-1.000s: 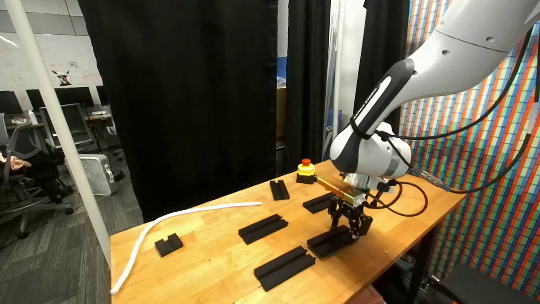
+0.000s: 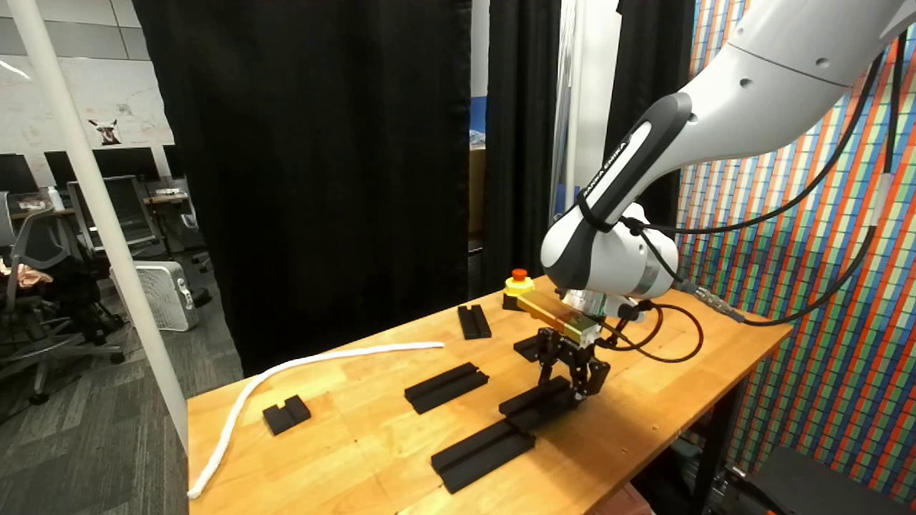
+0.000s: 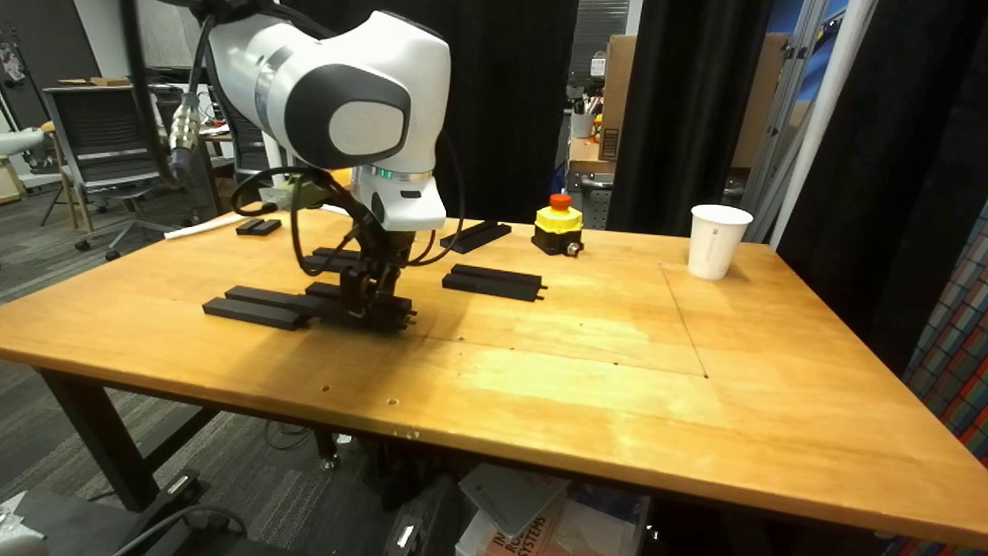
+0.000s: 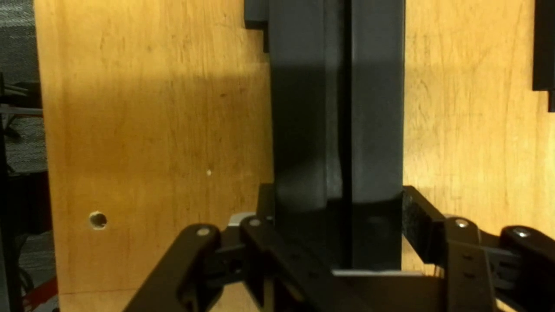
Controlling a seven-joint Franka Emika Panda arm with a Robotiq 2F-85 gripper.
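Observation:
My gripper (image 2: pixel 564 386) is shut across the width of a black grooved track piece (image 2: pixel 528 399), with one finger on each long side. The wrist view shows this held piece (image 4: pixel 296 104) running up from between the fingers. A second black track piece (image 2: pixel 481 456) lies at its far end from the gripper. That second piece (image 4: pixel 256 14) peeks out at the upper left of the wrist view, so the two are offset sideways. Whether the held piece overlaps it from above or touches it cannot be told. In exterior view 2, the arm partly hides the held piece.
Other black track pieces lie around: one mid-table (image 2: pixel 446 388), one behind the gripper (image 3: pixel 491 283), one at the back (image 2: pixel 474 322) and a short one (image 2: pixel 285 415). A white cord (image 2: pixel 283 369), an emergency stop (image 3: pixel 558 222) and a paper cup (image 3: pixel 718 242) stand clear.
My gripper and the held track piece have moved left in exterior view 1, toward the second piece. The gap between the two pieces there has closed. The other pieces have not moved.

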